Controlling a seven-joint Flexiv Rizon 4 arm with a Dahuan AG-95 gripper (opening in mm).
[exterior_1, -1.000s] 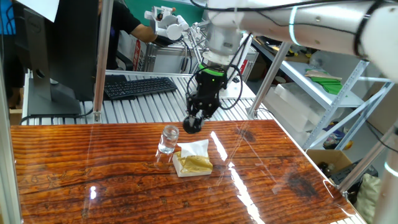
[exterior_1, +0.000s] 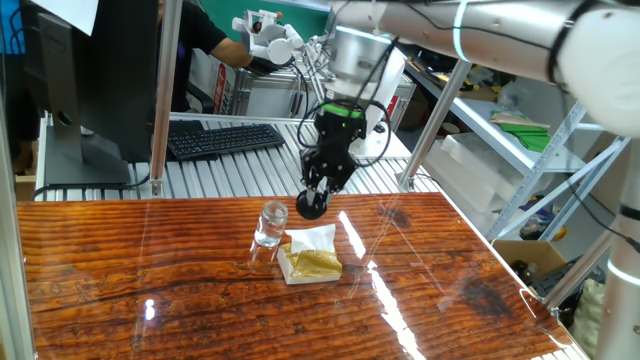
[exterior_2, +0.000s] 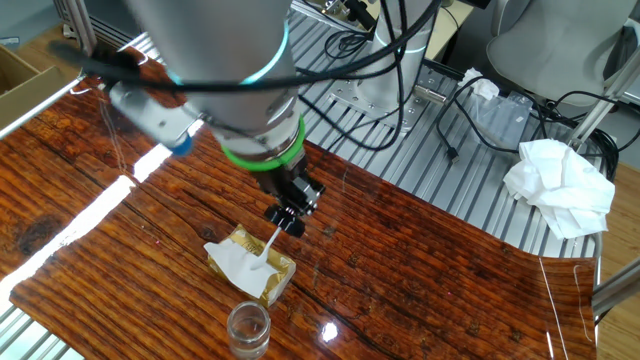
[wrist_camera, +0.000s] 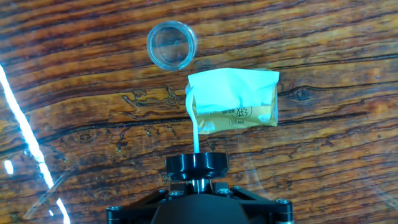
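Observation:
A thin white stick-like piece (wrist_camera: 195, 134) reaches out from my gripper, whose dark round fingertips look shut on its end. In the wrist view its curved far end lies over the left edge of a gold tissue pack (wrist_camera: 239, 116); whether they touch cannot be told. A white tissue (wrist_camera: 233, 89) stands out of the pack's top. Beside the pack is a clear glass jar (wrist_camera: 171, 45), upright on the table, also seen in exterior view 2 as a jar (exterior_2: 249, 328). In exterior view 1 my gripper (exterior_1: 312, 203) hangs above and behind the pack (exterior_1: 312, 264).
The glossy wooden table (exterior_1: 150, 250) is mostly clear around the pack and jar. A keyboard (exterior_1: 225, 141) and a monitor (exterior_1: 85, 90) stand beyond its far edge. Crumpled white material (exterior_2: 560, 187) lies on the metal slats (exterior_2: 440, 195) near the robot's base.
Over the last second the arm has shifted and its wrist has turned, while the gripper stays near the same spot. Pack and jar have not moved.

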